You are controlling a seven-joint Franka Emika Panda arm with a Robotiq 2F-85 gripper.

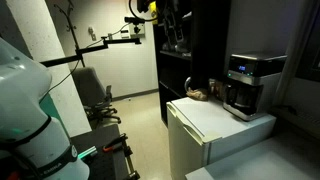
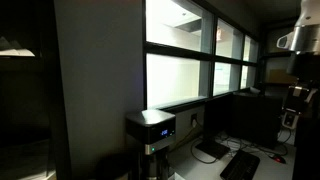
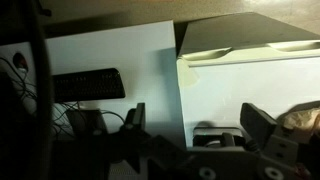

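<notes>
My gripper stands open, its dark fingers spread wide with nothing held between them. Below and between them, the wrist view shows part of the dark coffee maker on a white cabinet top. In exterior view 1 the coffee maker is upright at the back of that white cabinet, its small display lit blue. Exterior view 2 shows the coffee maker's top near the window wall. The arm reaches high, clear of the surfaces.
A brown object sits left of the coffee maker. A black keyboard, mouse and loose cables lie on a neighbouring white desk. An office chair stands on the floor. Bare white surface lies before the coffee maker.
</notes>
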